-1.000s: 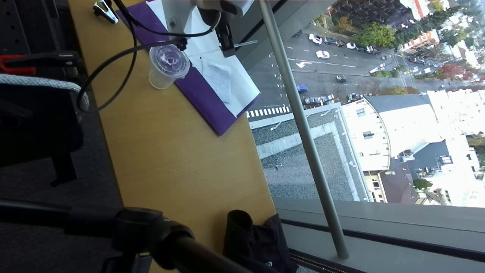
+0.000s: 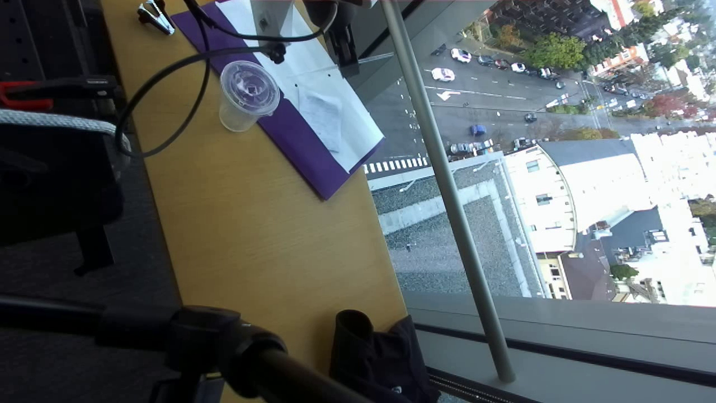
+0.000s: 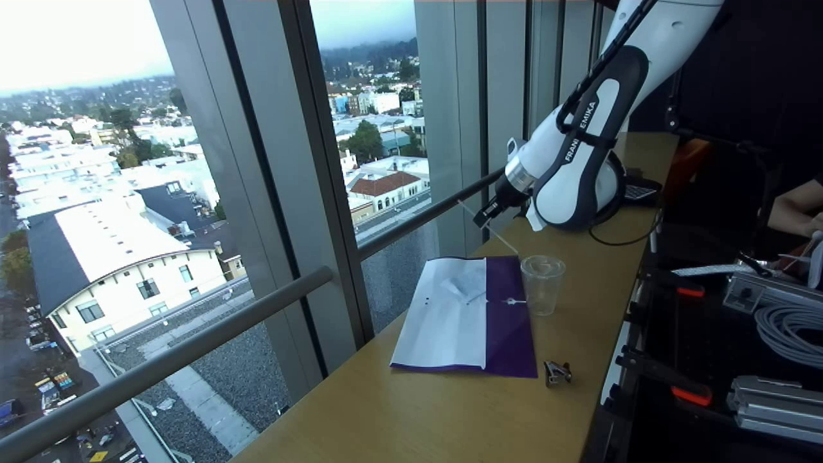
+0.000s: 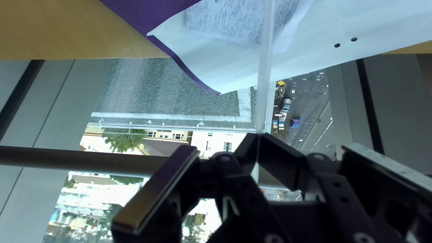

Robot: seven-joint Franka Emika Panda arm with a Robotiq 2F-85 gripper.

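Observation:
In the wrist view, a thin translucent straw [image 4: 265, 60] runs between the fingertips of my gripper, which is shut on it. From the side, the gripper [image 3: 483, 219] is up near the window railing, with the straw [image 3: 501, 240] slanting down toward the table side. A clear plastic cup with a lid [image 3: 543, 285] stands upright at the edge of a purple folder [image 3: 513, 339], apart from the straw. In the other exterior view, the gripper [image 2: 349, 61] is at the top and the lidded cup [image 2: 249, 90] is to its left.
White paper [image 3: 440, 332] and a small printed slip [image 4: 226, 20] lie on the folder. A metal staple remover [image 3: 557, 373] sits near the table edge. The window railing [image 3: 301, 287] runs alongside. Bare table [image 2: 255, 228] lies beyond the folder; dark cloth [image 2: 382, 359] is at its end.
My arm and gripper have shifted up and slightly right in exterior view 1, with the straw still held. The cup and folder have not moved.

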